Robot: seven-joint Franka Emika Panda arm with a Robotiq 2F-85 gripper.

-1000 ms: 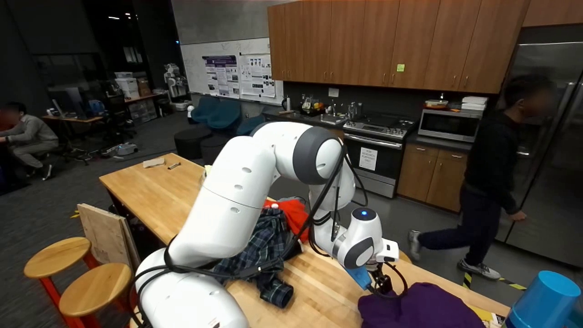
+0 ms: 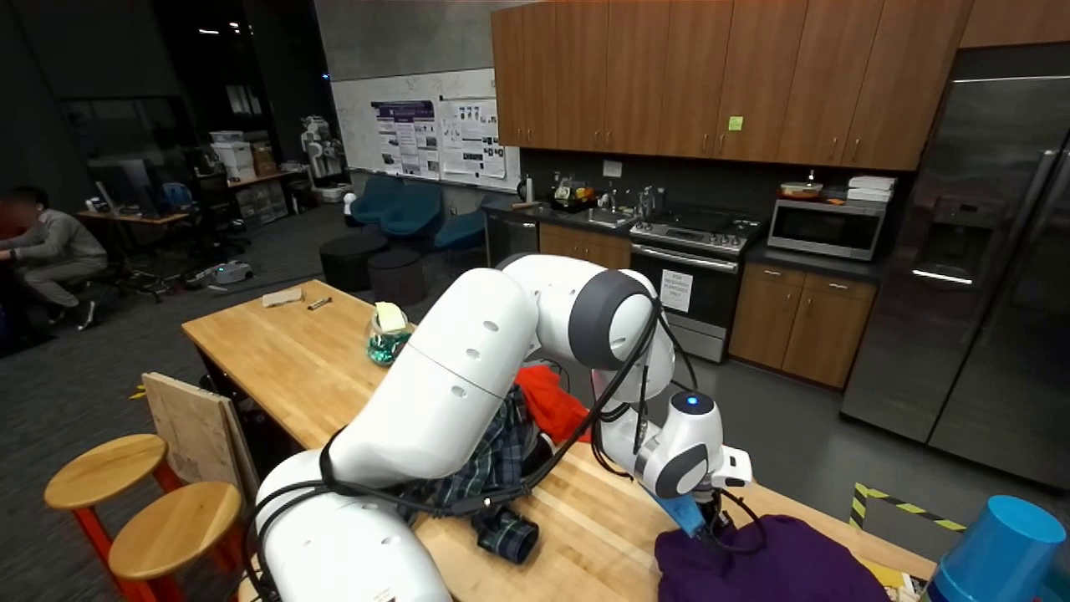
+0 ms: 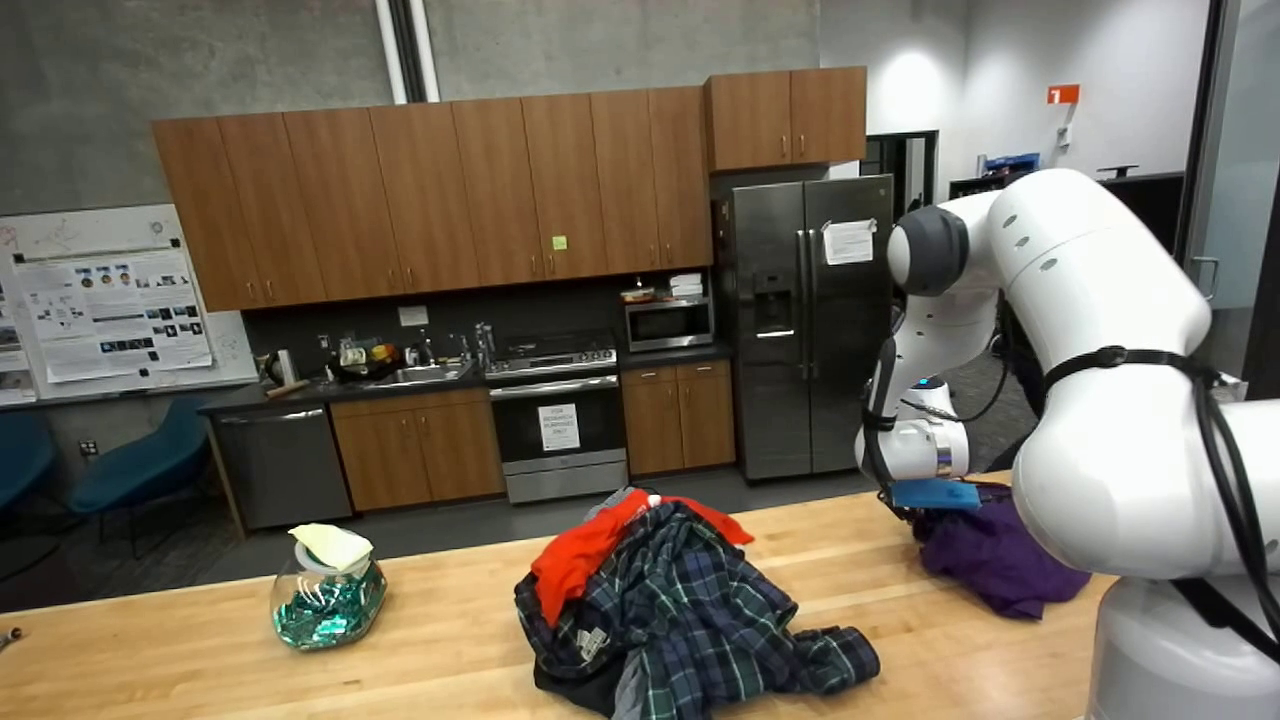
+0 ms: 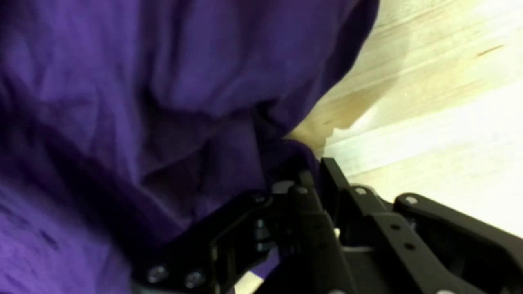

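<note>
A crumpled purple cloth (image 2: 772, 562) lies on the wooden table, with my gripper (image 2: 715, 522) down at its edge. It fills the left of the wrist view, where a small fold of the cloth (image 4: 289, 149) rises right at the fingertips. Dark fingers (image 4: 333, 171) stand close together there, with my gripper over the border between cloth and bare wood. Whether the fold is between them is hidden by shadow. In the second exterior view, the purple cloth (image 3: 1002, 552) is partly behind the arm.
A pile of plaid and red clothes (image 3: 720, 600) lies mid-table. A glass jar with green filling (image 3: 330, 606) stands to its left. A blue cup stands at the table's near right corner. Bare wood separates the pile from the purple cloth.
My gripper has moved a little right and lower, onto the purple cloth's edge. A person walking past by the fridge has left exterior view 1.
</note>
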